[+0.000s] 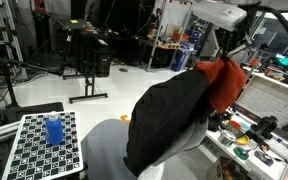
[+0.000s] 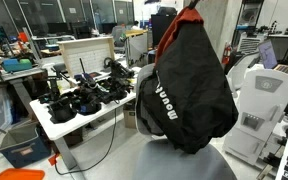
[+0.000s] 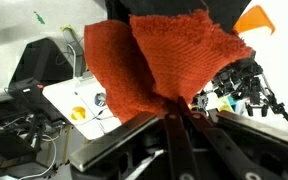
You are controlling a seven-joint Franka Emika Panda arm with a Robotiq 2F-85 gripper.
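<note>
A black cloth item with a red end and white lettering hangs over a pale chair. Its black part (image 1: 162, 115) trails down to the left, and its red part (image 1: 220, 82) is bunched at the top. In the second exterior view the black cloth (image 2: 189, 105) spreads above the chair seat (image 2: 184, 166). At its upper end my gripper (image 1: 227, 56) is shut on the red part. The wrist view shows red fabric (image 3: 169, 65) draped out from my gripper; folds partly hide the fingertips.
A checkered board with a blue bottle (image 1: 54, 128) on it stands at left. To the right is a table cluttered with small items (image 1: 246, 135). In the second exterior view, a white table (image 2: 82, 115) holds several black devices.
</note>
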